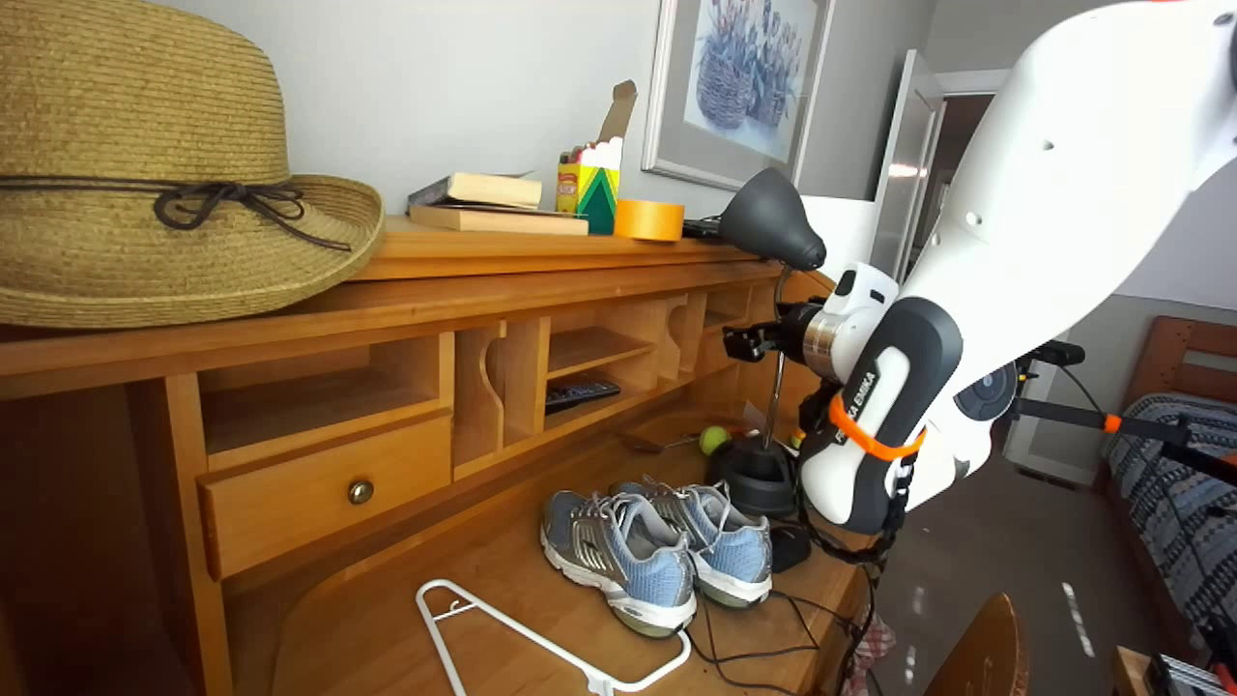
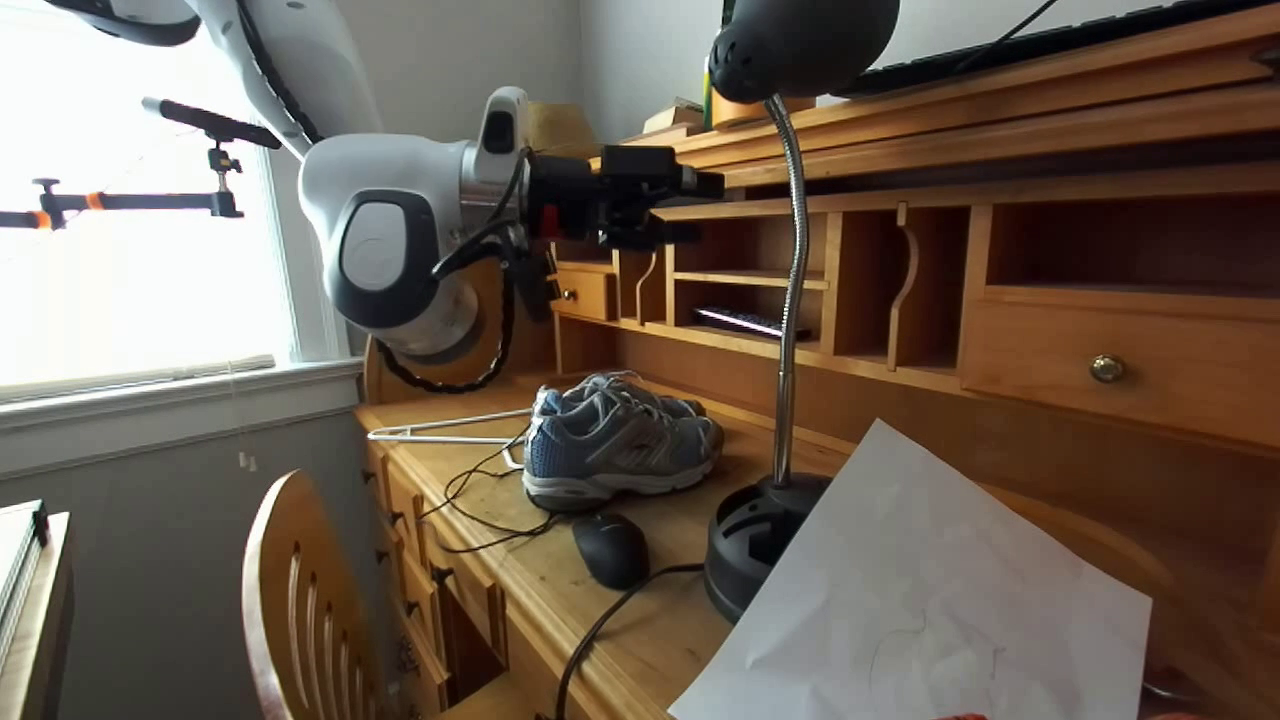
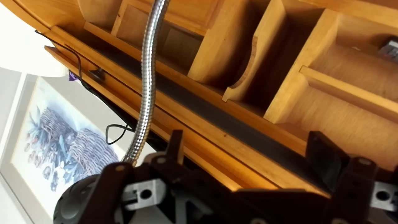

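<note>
My gripper is open, its two dark fingers wide apart with nothing between them. It hangs in the air before the desk hutch, well above the shoes, as exterior view 2 shows point(image 2: 698, 206). The desk lamp's metal neck point(image 3: 148, 63) runs along the left of the wrist view. A dark remote point(image 1: 580, 394) lies in a lower cubby of the hutch; only its end point(image 3: 391, 49) shows at the right edge of the wrist view. Grey-blue shoes point(image 1: 626, 557) stand on the desktop beside a white hanger point(image 1: 522, 632).
A black lamp head point(image 1: 771, 220) is close to the arm. On the hutch top are a straw hat point(image 1: 139, 151), books point(image 1: 499, 218), a crayon box point(image 1: 599, 186) and orange tape point(image 1: 649, 219). White paper point(image 2: 948, 600), a black mouse point(image 2: 612, 550) and cables occupy the desk's near end.
</note>
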